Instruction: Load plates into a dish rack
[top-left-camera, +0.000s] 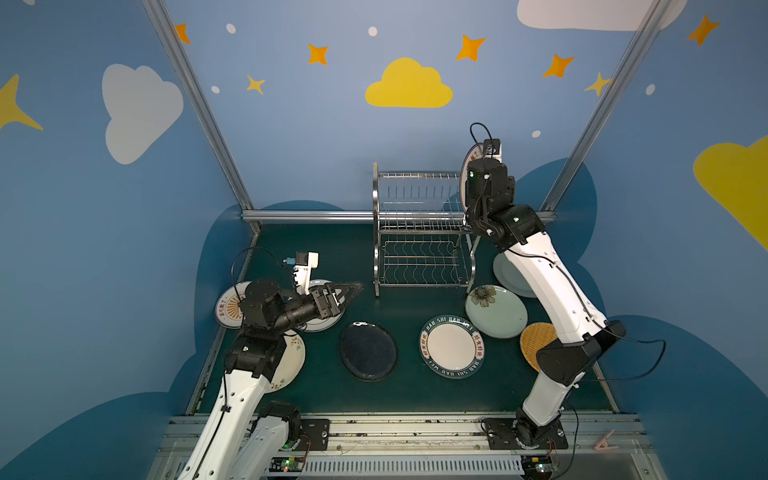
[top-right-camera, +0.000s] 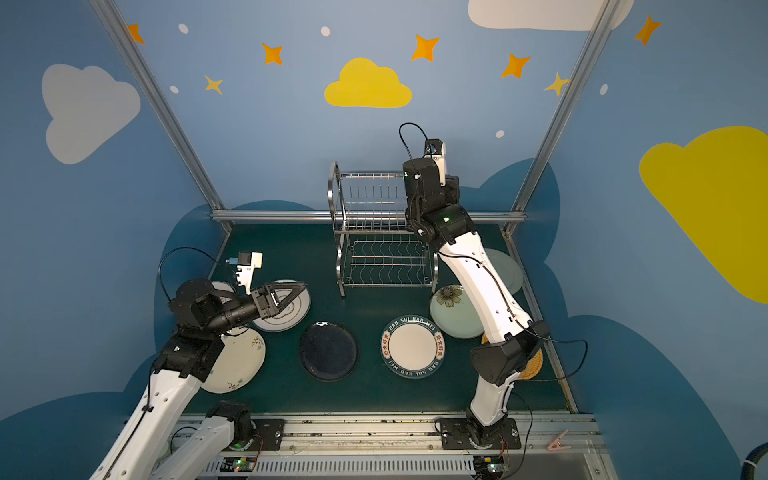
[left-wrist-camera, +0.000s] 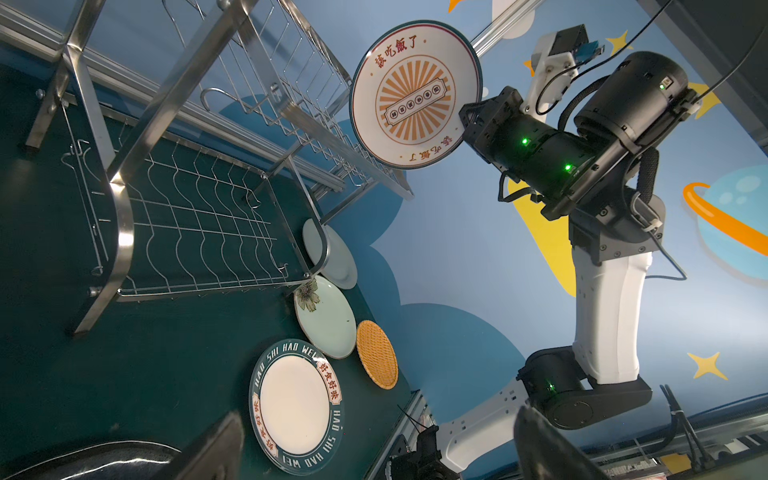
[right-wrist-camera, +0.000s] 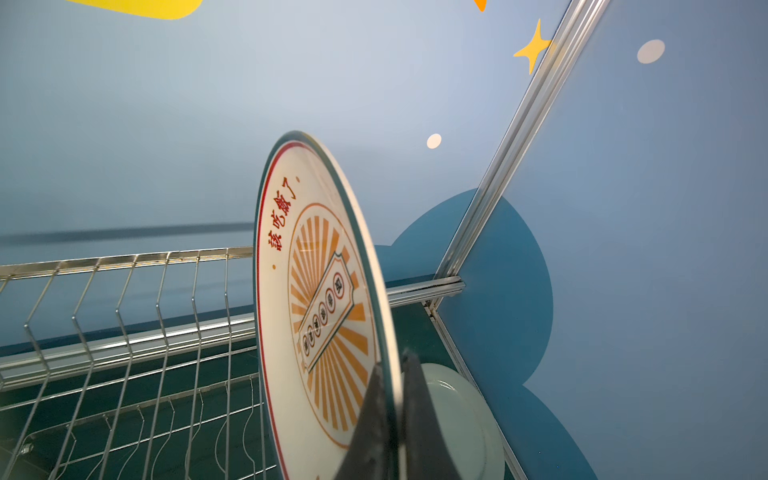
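Observation:
A white plate with an orange sunburst and red lettering (left-wrist-camera: 416, 94) stands upright at the right end of the two-tier steel dish rack (top-left-camera: 417, 264), on the upper level. My right gripper is shut on that plate's rim, seen at the bottom of the right wrist view. My left gripper (top-left-camera: 352, 289) hangs open over the plates at the left, with nothing between its fingers; in the left wrist view its blurred fingertips sit apart at the bottom.
Several plates lie flat on the green table: a dark one (top-left-camera: 368, 350), a blue-rimmed one (top-left-camera: 452, 346), a flowered pale one (top-left-camera: 502, 316), others at the left and back right, plus a woven mat (left-wrist-camera: 377, 354). Bare table lies left of the rack.

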